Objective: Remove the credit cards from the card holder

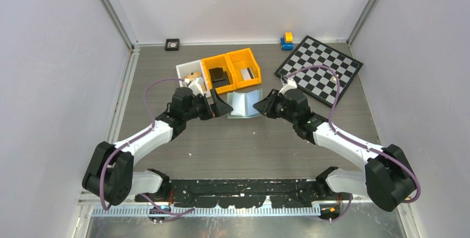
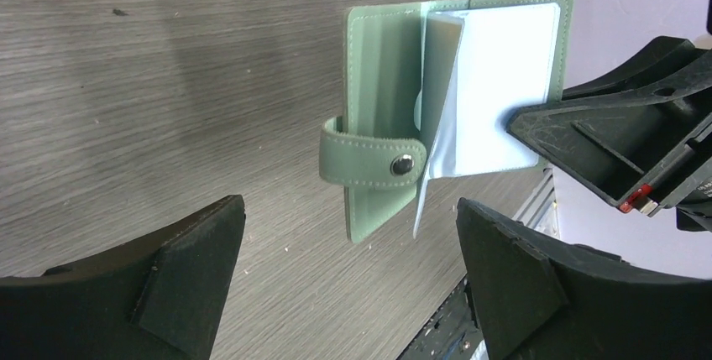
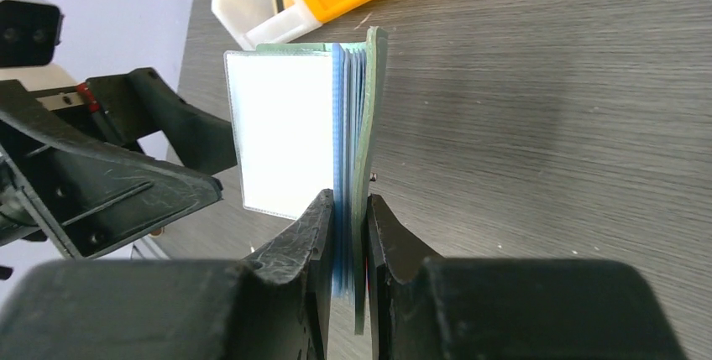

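A pale green card holder (image 1: 239,113) is held open above the table between the two arms. Its strap with a metal snap (image 2: 403,164) and its white-blue inner leaves (image 2: 501,83) show in the left wrist view. My right gripper is shut on the holder, pinching its cover and stacked leaves. Facing the holder's other side, my left gripper stands open, and its fingers (image 2: 537,293) are apart from it. Whether cards sit inside the leaves cannot be made out.
Behind the arms are a yellow two-part bin (image 1: 239,85) holding a dark item (image 1: 218,75) and flat card-like pieces (image 1: 247,74), and a white bin (image 1: 181,71). A chessboard (image 1: 320,67) lies at the back right. The table's front half is clear.
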